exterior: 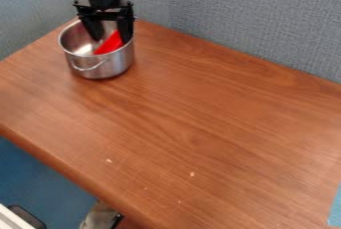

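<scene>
A steel pot (100, 66) with a wire handle stands near the back left of the wooden table. Inside it, toward the right, is a red object (110, 43). The black gripper (107, 29) hangs from above, low over the pot's mouth, its lower parts just over or inside the rim beside the red thing. Whether its fingers are open or closed on anything is too small and dark to make out.
Grey-blue padded walls (240, 19) border the table at the back and left. Most of the tabletop right of the pot and toward the front is bare. Some equipment sits below the front-left edge.
</scene>
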